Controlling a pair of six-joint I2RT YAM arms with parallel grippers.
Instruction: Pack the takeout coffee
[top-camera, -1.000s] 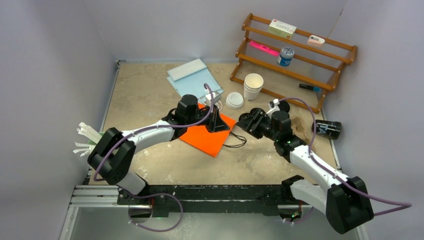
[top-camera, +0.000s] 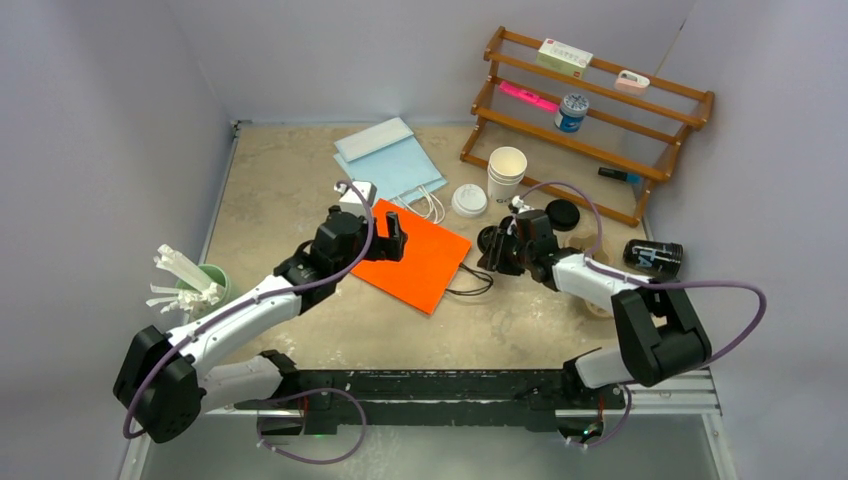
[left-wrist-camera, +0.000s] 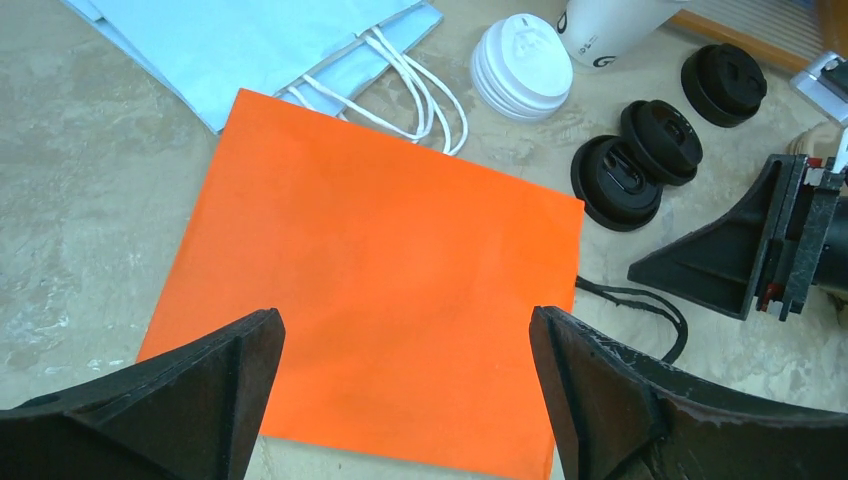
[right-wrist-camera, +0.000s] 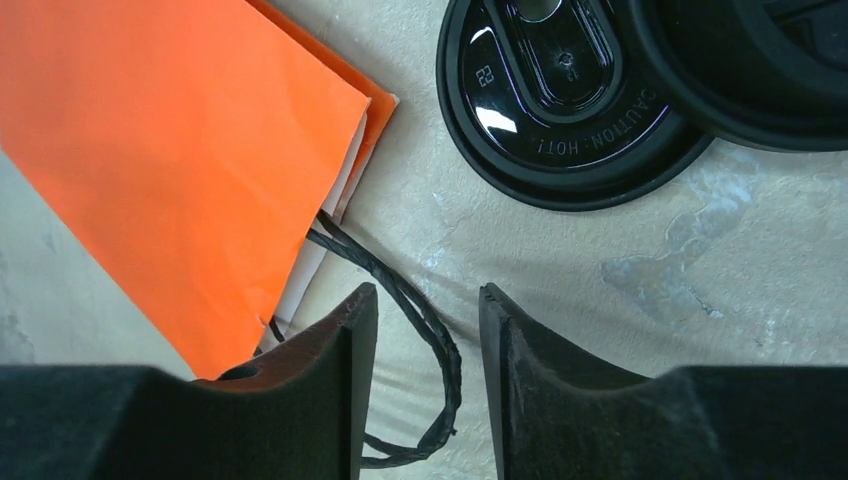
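An orange paper bag with black rope handles lies flat mid-table. My left gripper hangs open above it, empty. My right gripper is part open beside the bag's handle side, low over that rope, nothing clearly held. Black lids lie near it, beside a stack of white lids and stacked paper cups. Light blue bags with white handles lie behind the orange one.
A wooden rack stands at the back right. A black canister lies at the right, a green container of straws at the left. The front table is clear.
The left arm has drawn back to the left from the bag's middle. The right arm has reached further inward, its gripper lower beside the bag's handles.
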